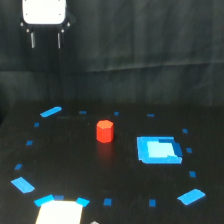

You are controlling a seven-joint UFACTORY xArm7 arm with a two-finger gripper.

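A small red block (105,131) stands on the dark table, left of centre in the camera view. To its right lies a blue-bordered square (146,150) with a white patch (160,150) inside it. My gripper (46,42) hangs high at the upper left, well above and away from the block. Its two thin fingers are spread apart, with nothing between them.
Small blue tape marks (190,197) dot the dark table around the block and the square. A bright white object (60,213) is cut off by the bottom edge at the left. Bare tabletop surrounds the red block.
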